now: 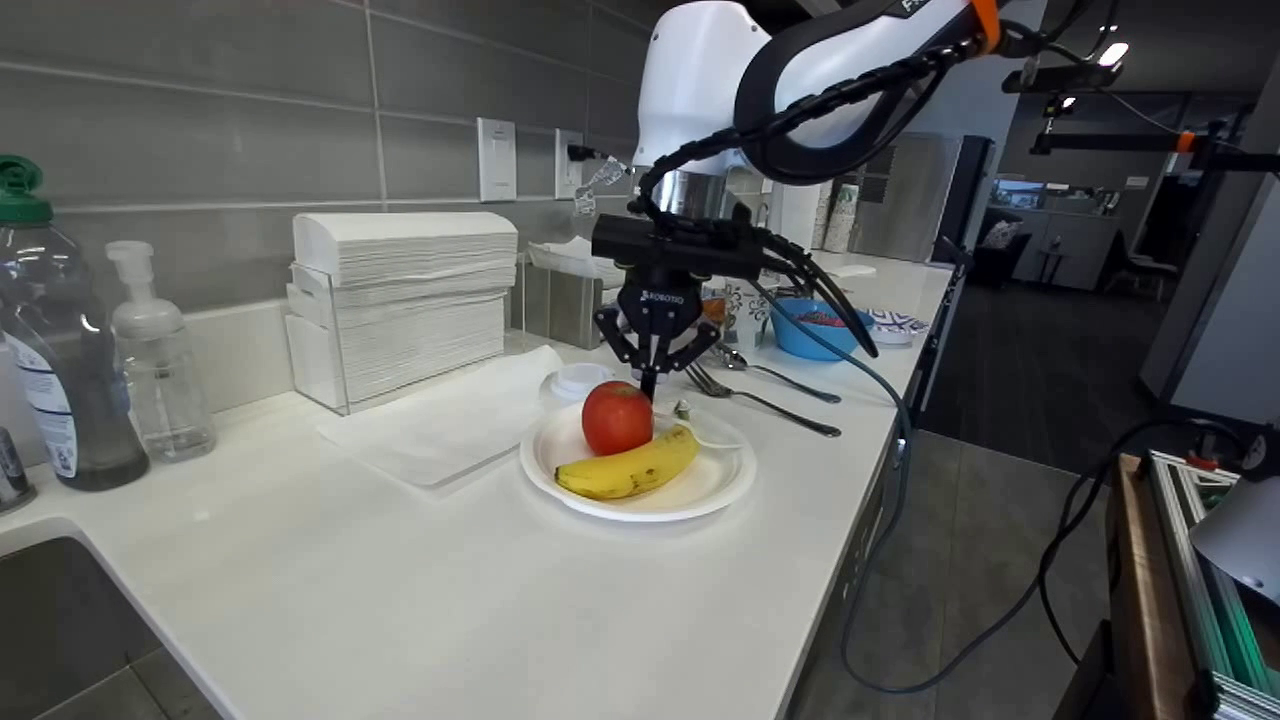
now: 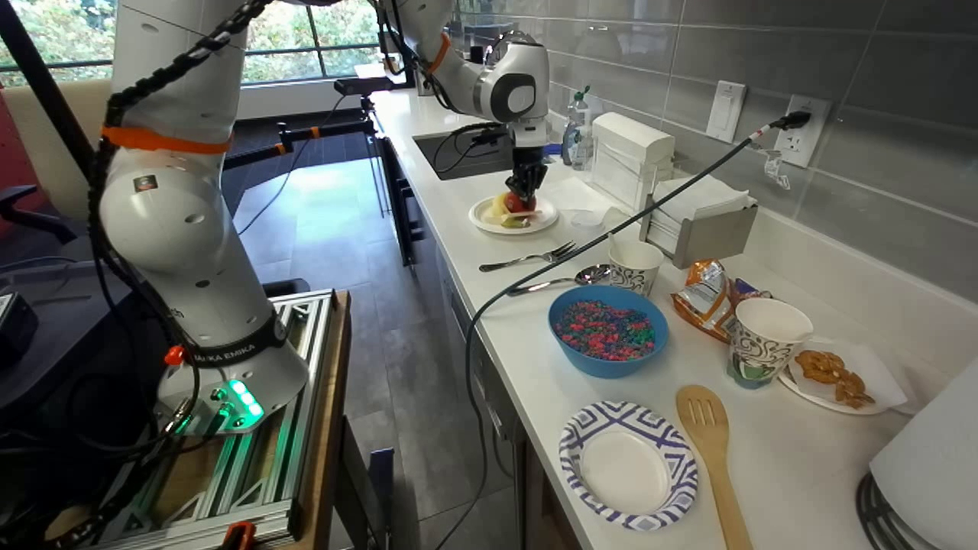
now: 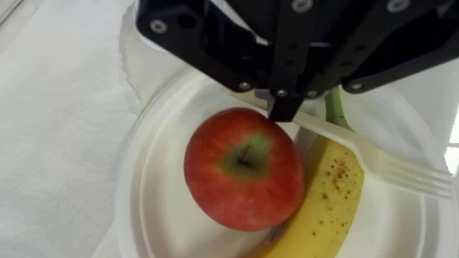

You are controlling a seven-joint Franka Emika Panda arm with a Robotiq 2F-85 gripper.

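Observation:
A white plate [image 1: 639, 515] holds a red apple [image 3: 244, 189], a yellow banana [image 3: 320, 215] and a white plastic fork [image 3: 378, 161]. In the wrist view the banana lies along the apple's right side. My gripper points down with its fingertips together, at the apple's upper edge. The fork's handle passes by those fingertips; whether any of it is pinched cannot be made out. From exterior view 1, the gripper stands behind the apple, low over the plate, and the apple partly hides its tips.
Behind the plate lie a metal fork [image 1: 768, 402] and a spoon [image 1: 786, 377]. A paper towel [image 1: 450, 426] is spread to the left, before the napkin holder [image 1: 402, 306]. Further along stands a blue bowl [image 2: 610, 362]. The counter's front left is clear.

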